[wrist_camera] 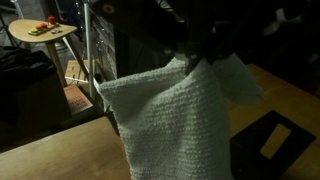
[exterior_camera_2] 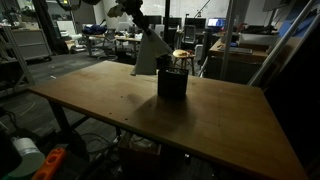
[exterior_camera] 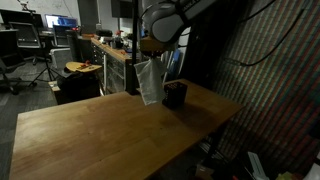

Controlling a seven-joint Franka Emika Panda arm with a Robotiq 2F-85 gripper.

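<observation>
A whitish textured cloth (exterior_camera: 150,82) hangs from my gripper (exterior_camera: 152,52), which is shut on its upper part. In the wrist view the cloth (wrist_camera: 175,125) bunches at the top under the dark fingers and spreads downward; the fingertips are hard to make out in the dark. A black box (exterior_camera: 175,94) stands on the table close to the right of the cloth. From the second exterior view the cloth (exterior_camera_2: 151,53) hangs above and beside the box (exterior_camera_2: 172,83). Part of the box also shows in the wrist view, right of the cloth.
The wooden table (exterior_camera: 85,138) is bare over its left and front parts. Behind it are a round stool (wrist_camera: 42,31), office chairs and a cluttered counter. A cable loops from the arm at the upper right.
</observation>
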